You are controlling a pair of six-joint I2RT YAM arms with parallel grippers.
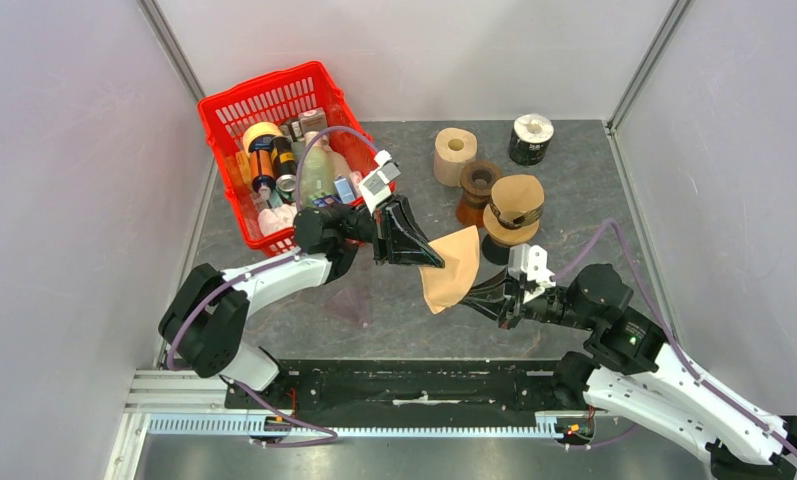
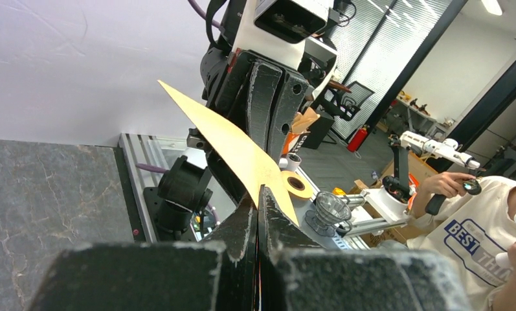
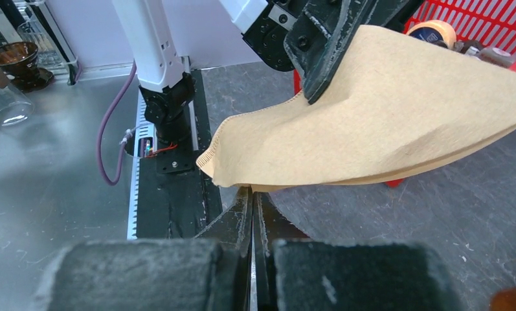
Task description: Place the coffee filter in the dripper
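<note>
A tan, flat coffee filter (image 1: 452,270) hangs above the table between my two grippers. My left gripper (image 1: 436,264) is shut on its upper left edge, and the paper rises from those fingertips in the left wrist view. At its lower corner my right gripper (image 1: 466,301) is shut; in the right wrist view the fingertips meet the bottom edge of the filter (image 3: 371,123), which hides their very ends. Behind stands a brown dripper-like vessel (image 1: 477,190), open on top. Beside it, another dark vessel (image 1: 515,215) carries tan material in its mouth.
A tan paper roll (image 1: 454,157) and a black tin with a white top (image 1: 531,139) stand at the back right. The red basket (image 1: 231,190), full of bottles and cans, fills the back left, close to my left arm. The table's front middle is clear.
</note>
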